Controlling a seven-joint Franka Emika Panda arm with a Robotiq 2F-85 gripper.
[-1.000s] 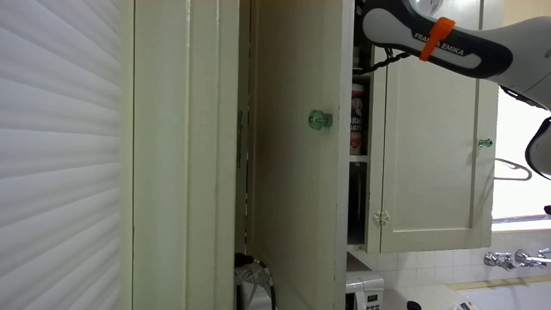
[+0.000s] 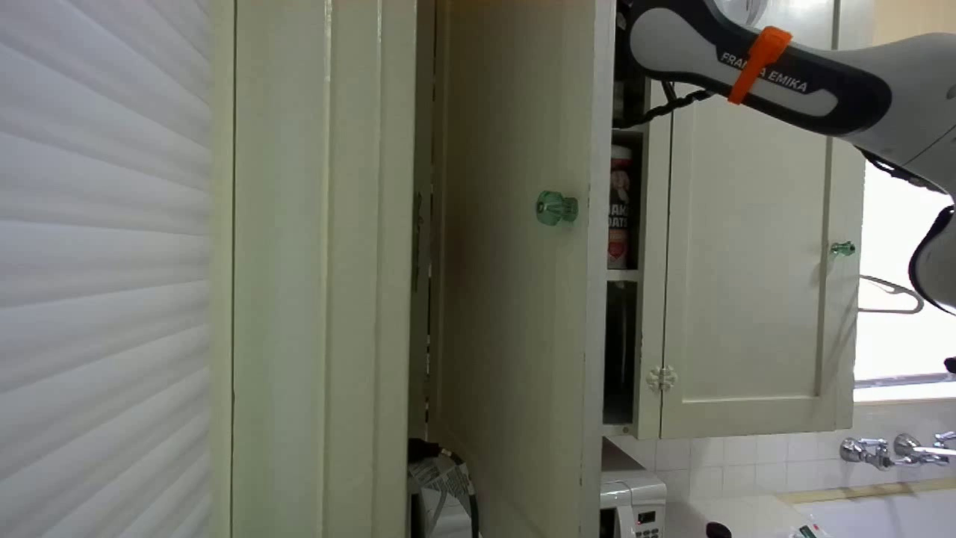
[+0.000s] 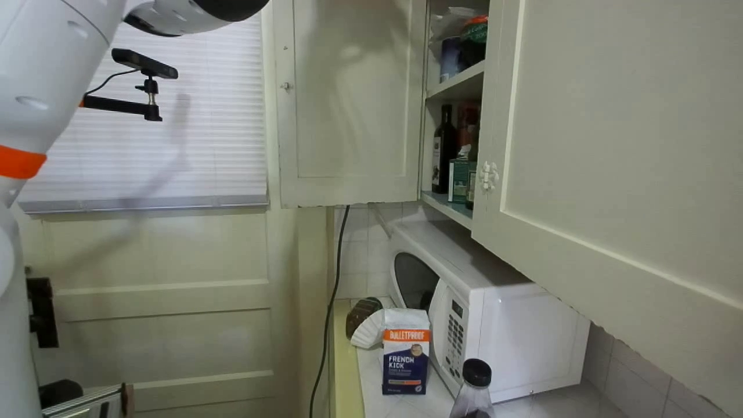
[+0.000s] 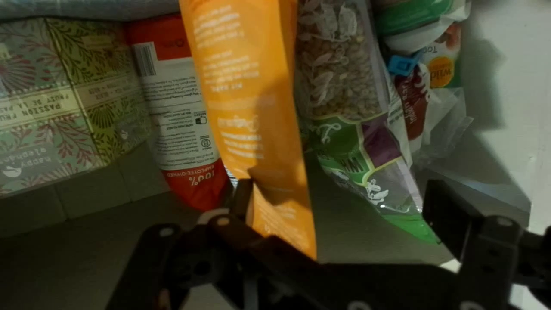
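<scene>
In the wrist view my gripper stands open inside a cupboard, its fingers wide apart. The left finger (image 4: 242, 201) overlaps the lower part of an orange packet (image 4: 248, 103) and seems close against it; whether they touch I cannot tell. A clear bag of pale grains (image 4: 341, 77) with a green and purple label leans to the right of that packet, its lower end between the fingers in this view. The right finger (image 4: 444, 217) is just right of the bag's green bottom corner. The exterior views do not show the fingers.
Left of the orange packet are a red and white bag (image 4: 178, 103) and a patterned box (image 4: 67, 98). More packets (image 4: 434, 67) crowd the right, near the white cupboard wall (image 4: 516, 77). The open cupboard door (image 2: 520, 314) partly hides the shelves. Below are a microwave (image 3: 515, 334) and a coffee bag (image 3: 406, 355).
The arm has barely shifted in exterior view 1. Cupboard and door look the same as a second ago.
</scene>
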